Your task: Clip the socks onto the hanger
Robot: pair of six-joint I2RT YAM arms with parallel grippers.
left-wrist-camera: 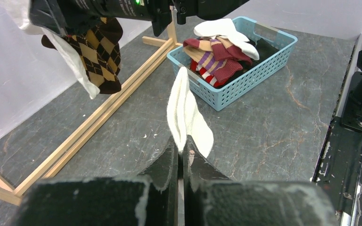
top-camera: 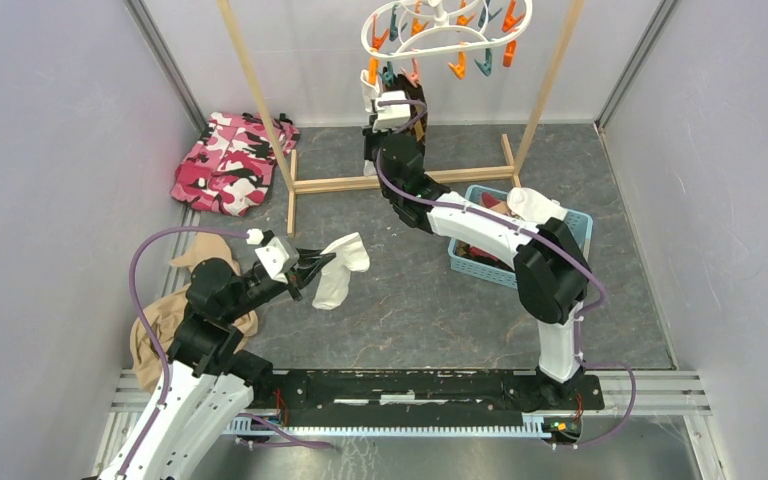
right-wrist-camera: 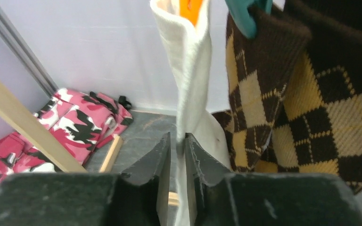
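Note:
The white hanger ring (top-camera: 445, 55) with orange, teal and pink clips hangs at the top of the top view. A white sock (right-wrist-camera: 193, 70) hangs from an orange clip (right-wrist-camera: 190, 9), beside brown argyle socks (right-wrist-camera: 330, 122) at a teal clip (right-wrist-camera: 247, 19). My right gripper is shut at the hanging white sock, its tips against or just in front of the fabric; whether any is between them is unclear. My left gripper is shut on another white sock (left-wrist-camera: 188, 113), held low over the floor left of centre.
A blue basket (left-wrist-camera: 235, 84) of mixed socks stands at the right. A wooden stand (top-camera: 405, 178) spans the back floor. A pink camouflage cloth (top-camera: 225, 165) lies back left and a tan cloth (top-camera: 160, 340) front left. The middle floor is clear.

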